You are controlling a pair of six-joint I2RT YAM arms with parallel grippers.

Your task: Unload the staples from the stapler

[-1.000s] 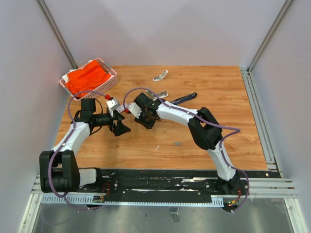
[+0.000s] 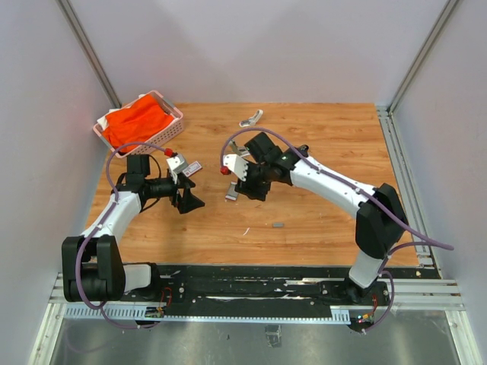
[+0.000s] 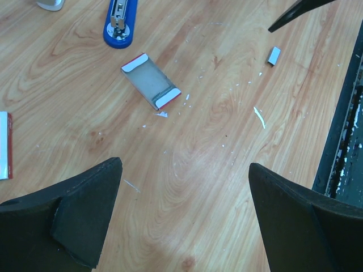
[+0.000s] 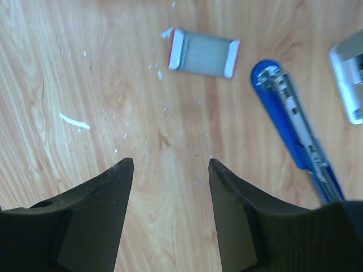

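Note:
A blue stapler (image 3: 119,28) (image 4: 287,116) lies on the table, its metal magazine showing on top; in the top view it is largely under the right arm. Beside it is an open, flat box with red edges (image 3: 148,82) (image 4: 203,54). My left gripper (image 2: 187,201) hangs open at the left of the table, empty. My right gripper (image 2: 251,190) stands open above the table in front of the stapler, nothing between its fingers.
A pink basket with orange cloth (image 2: 137,122) is at the back left. A white object (image 2: 251,120) lies at the back, a small grey piece (image 2: 278,224) near the front. The table's right side is clear apart from the arm.
The right arm has risen and moved right and toward the back, uncovering more of the flat box in the top view. The left arm has not moved.

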